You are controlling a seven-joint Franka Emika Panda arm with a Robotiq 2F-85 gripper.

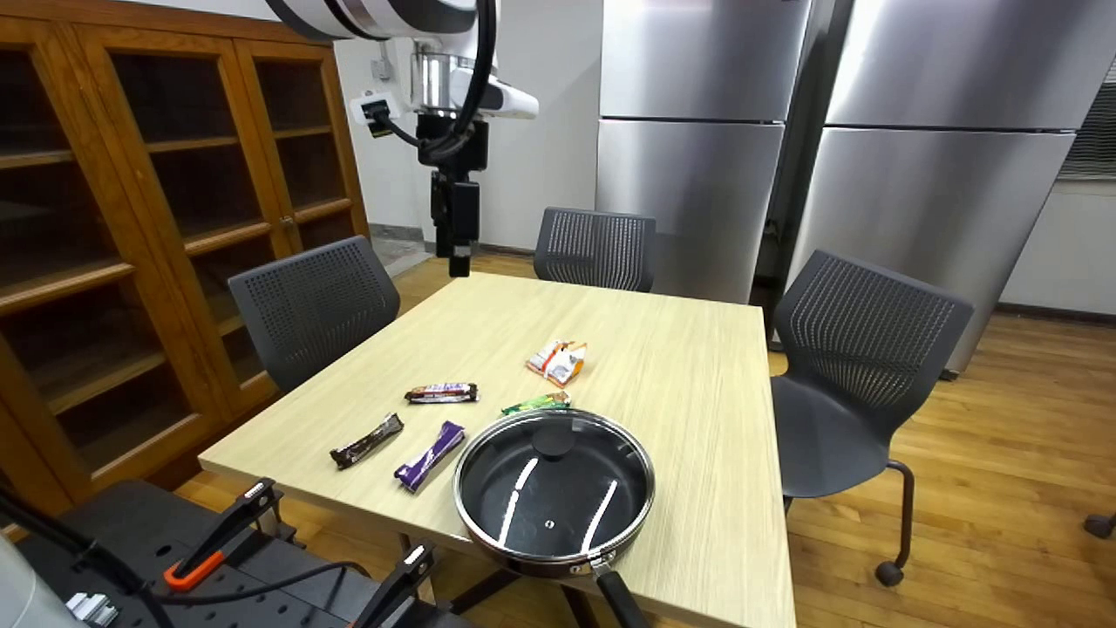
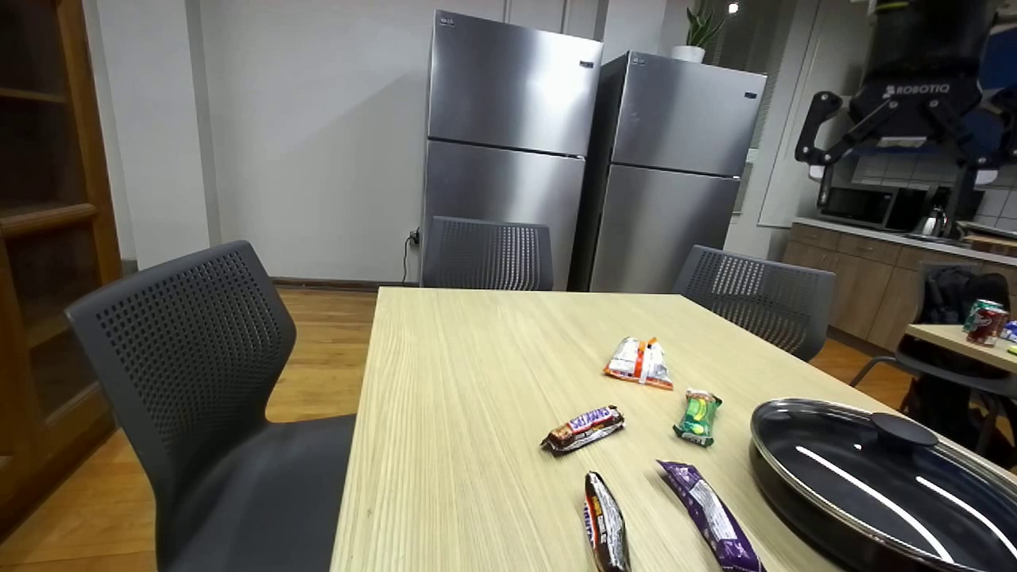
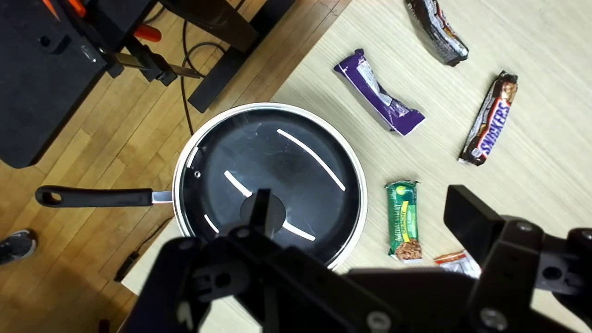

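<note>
My gripper is open and empty, its fingers spread wide above the table; exterior view 2 shows the open gripper at the upper right. Below it in the wrist view lies a black pan with a glass lid on, the lid's knob partly behind one finger. Between the two fingertips a green-wrapped bar rests on the table, right beside the pan. A purple-wrapped bar, a Snickers bar and another dark-wrapped bar lie apart from each other. An orange-and-white packet sits farther back, mostly hidden in the wrist view.
The pan's handle juts past the edge of the wooden table. Chairs surround the table. Clamps grip the dark stand at the front left. Bare tabletop stretches behind and to the right of the snacks.
</note>
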